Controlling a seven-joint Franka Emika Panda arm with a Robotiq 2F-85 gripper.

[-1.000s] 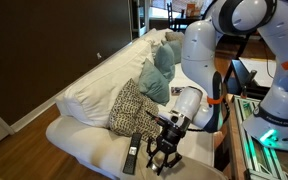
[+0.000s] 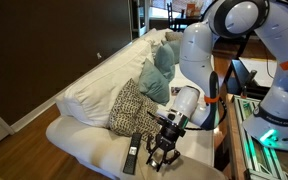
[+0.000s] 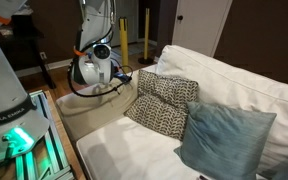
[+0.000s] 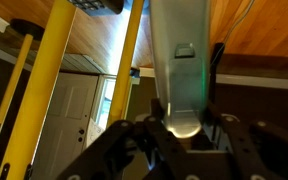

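Note:
A long pale grey object (image 4: 179, 65) reaches down from the top of the wrist view, its rounded, pale-lit end between the dark fingers. My gripper is shut on it; what the object is, I cannot tell. In the first exterior view the gripper (image 2: 162, 154) points down over the near arm of the white sofa (image 2: 79, 137). The second exterior view has the gripper (image 3: 120, 82) at the sofa's far end, with its fingertips small and hard to make out.
A black remote-like object (image 2: 132, 154) lies on the sofa arm, left of the gripper. Beside it rest a patterned pillow (image 2: 133, 110) and blue-grey cushions (image 3: 227, 140). Yellow posts (image 3: 124, 38) stand behind the arm. The white seat (image 3: 134, 150) has free room.
The arm's wrist has shifted and turned slightly over the sofa arm. The pillows and the black object lie where they were.

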